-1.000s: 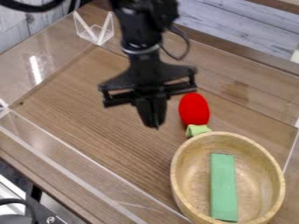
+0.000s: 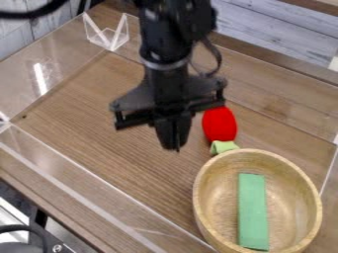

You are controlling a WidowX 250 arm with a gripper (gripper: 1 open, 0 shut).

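Note:
My gripper (image 2: pixel 169 126) hangs in the upper middle of the view above the wooden table, its fingers blurred and pointing down, with nothing visible held; it looks shut. To its right lie a red oval object (image 2: pixel 219 123) and a small light green piece (image 2: pixel 223 148) just below that. At the lower right a tan bowl (image 2: pixel 215 213) holds a long green block (image 2: pixel 252 212).
A clear angular object (image 2: pixel 109 30) stands at the back left. The table (image 2: pixel 99 168) is bare on the left and in the middle. A black cable shows at the lower left corner.
Over the last second my gripper has shifted slightly. The objects on the table have not moved.

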